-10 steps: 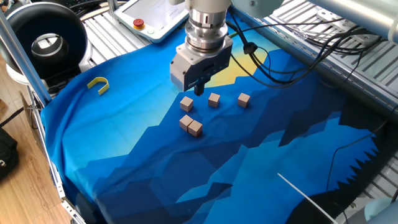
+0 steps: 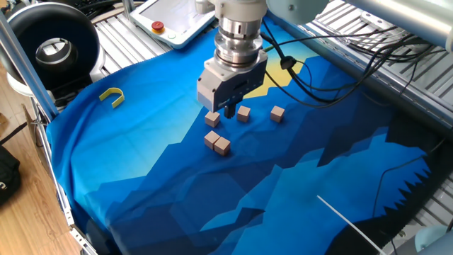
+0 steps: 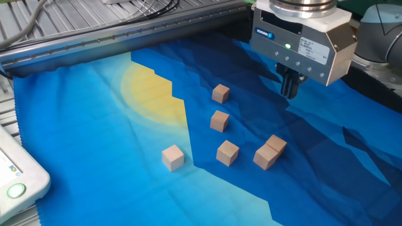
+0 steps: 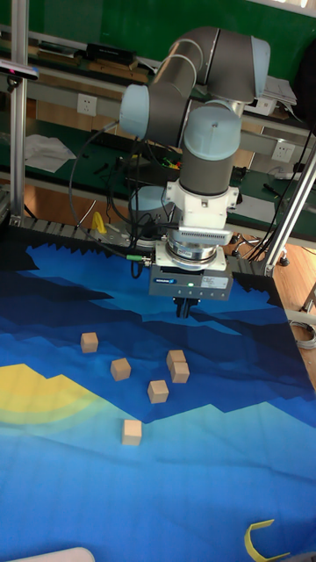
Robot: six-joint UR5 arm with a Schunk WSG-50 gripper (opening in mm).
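Several small wooden cubes lie on the blue patterned cloth. In exterior view 2 the palest cube (image 3: 173,157) sits apart at the left. Three single cubes, the nearest (image 3: 227,152), a middle one (image 3: 219,121) and a far one (image 3: 220,93), form a loose row. Two more touch side by side, a front cube (image 3: 266,157) and a rear cube (image 3: 274,145). Above the cloth hangs my gripper (image 3: 289,83), its dark fingers together and nothing visible between them. From exterior view 1, the gripper (image 2: 229,111) covers part of the scene, and the palest cube is hidden.
A yellow curved piece (image 2: 112,97) lies at the cloth's left edge. The tablet with a red button (image 2: 158,27) rests behind the cloth. Cables (image 2: 304,85) hang beside the arm. A thin white rod (image 2: 347,219) crosses the near right; the near cloth is clear.
Over the last second my gripper has shifted slightly right and a little lower in exterior view 1. The visible cubes have stayed where they were.
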